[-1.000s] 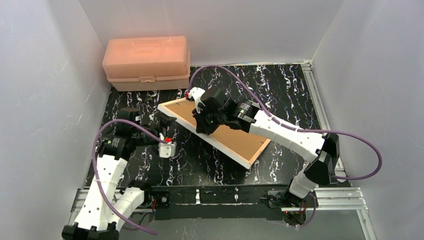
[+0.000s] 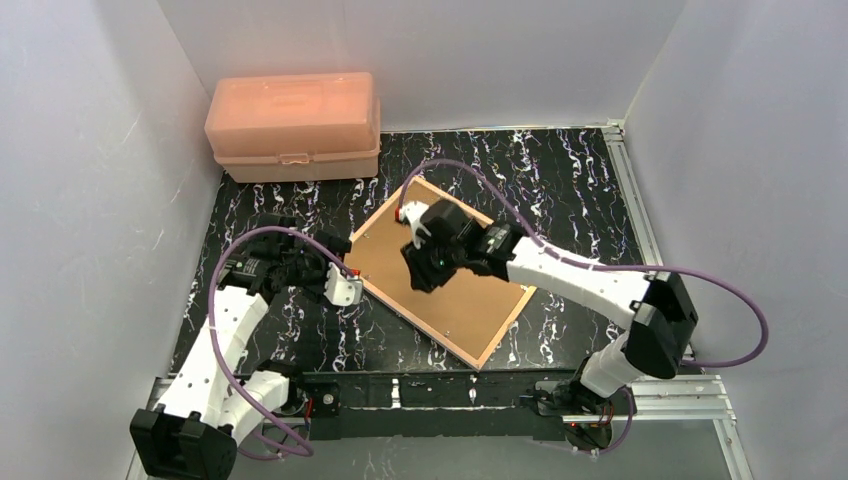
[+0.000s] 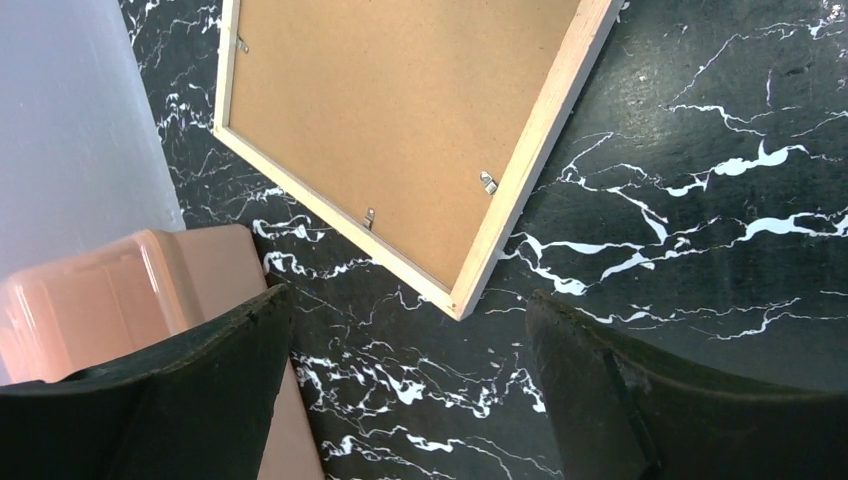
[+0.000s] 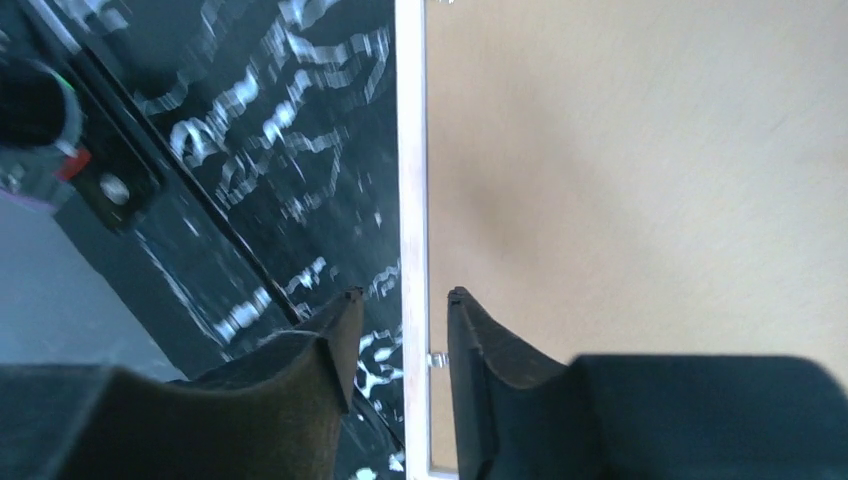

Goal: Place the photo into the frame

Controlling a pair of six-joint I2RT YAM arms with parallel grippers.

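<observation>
The wooden frame lies flat with its brown backing board up and small metal clips along the inner edges. I see no separate photo. My left gripper is open at the frame's left side; in the left wrist view a frame corner sits between and beyond its fingers, with nothing gripped. My right gripper hangs over the frame, open, a rail of the frame seen between its fingers in the blurred right wrist view. I cannot tell whether they touch it.
A closed pink box stands at the back left. Dark marble table is bare around the frame, mostly at the back right. Grey walls bound the table at the back and sides.
The frame went from tilted to lying flat and rotated. My right gripper moved toward the front.
</observation>
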